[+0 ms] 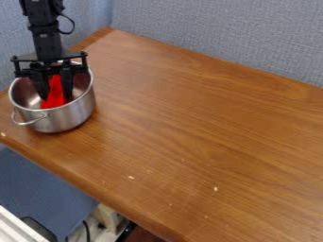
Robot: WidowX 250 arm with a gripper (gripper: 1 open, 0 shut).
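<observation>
A steel pot (70, 117) with a wire handle stands at the left edge of the wooden table. Inside it is a red object (52, 97), partly hidden by the pot wall and the fingers. My black gripper (53, 81) reaches down into the pot from above, shut on the red object.
Bare table (209, 142) stretches to the right of the pot, clear of objects. Grey padded walls rise behind it. Below the near left edge are a blue-grey surface, cables and white hardware.
</observation>
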